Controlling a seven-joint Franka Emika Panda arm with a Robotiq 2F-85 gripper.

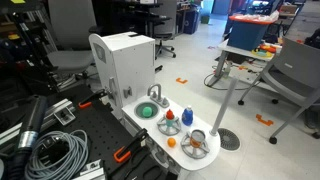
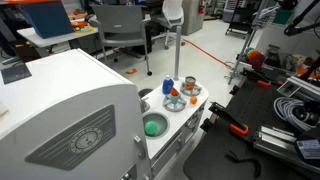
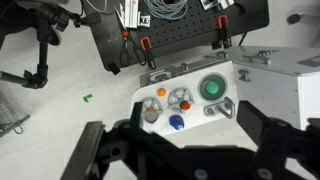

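Observation:
On the white toy kitchen counter (image 3: 196, 125), a green round item (image 3: 212, 87) lies in the sink bowl near the faucet (image 1: 155, 92). A small red item (image 3: 185, 104) sits on one burner, and a metallic cup or pot (image 1: 198, 136) stands on the other. Between the burners and the counter's lower edge in the wrist view is a blue bottle (image 3: 176, 122). A small orange ball (image 3: 161, 92) rests near the opposite edge. My gripper looks down from high above, its dark fingers spread at the bottom of the wrist view, with nothing visible between them.
A tall white cabinet (image 1: 124, 65) rises beside the sink. The black table (image 3: 200, 45) borders the counter, carrying orange-handled clamps (image 1: 130, 150) and a coiled cable (image 1: 60, 155). Open floor lies on the other side, with a chair (image 1: 295, 75) beyond.

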